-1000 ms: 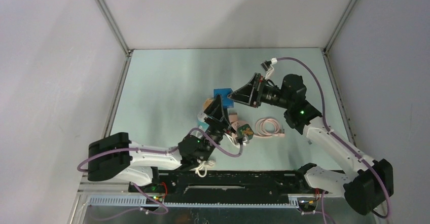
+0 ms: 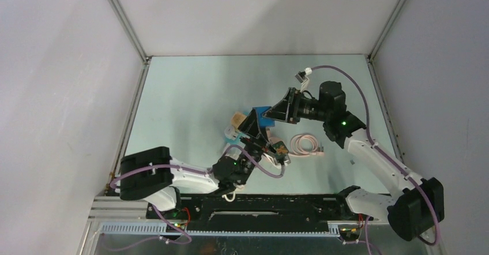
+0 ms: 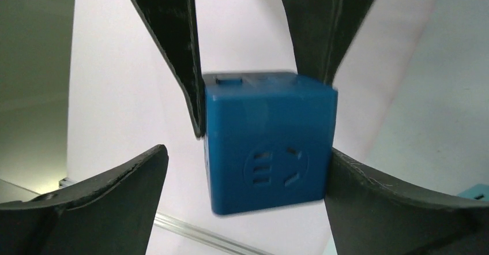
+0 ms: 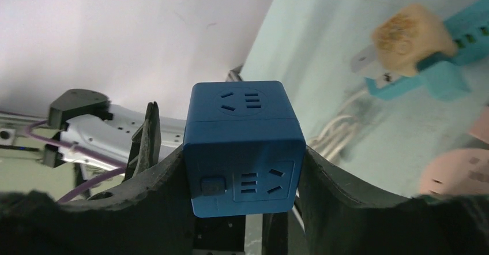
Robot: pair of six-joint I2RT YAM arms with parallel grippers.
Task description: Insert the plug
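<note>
A blue cube power socket (image 2: pixel 263 112) is held up by my right gripper (image 2: pixel 268 113); in the right wrist view the cube (image 4: pixel 242 151) fills the space between the fingers, with socket faces showing. My left gripper (image 2: pixel 252 116) is open close beside it; in the left wrist view the cube (image 3: pixel 268 145) sits between its spread fingers, with black fingers (image 3: pixel 311 18) of the other gripper on it from above. No plug is clearly visible in either gripper.
On the table lie a beige block (image 4: pixel 412 38) on a teal holder (image 4: pixel 444 82), coiled pink cable (image 2: pixel 305 145), pink round pieces (image 4: pixel 452 174) and white cable (image 4: pixel 340 134). The back of the table (image 2: pixel 202 76) is clear.
My left arm has shifted slightly to the right. My right gripper and the blue cube have moved a little right and down in the top view.
</note>
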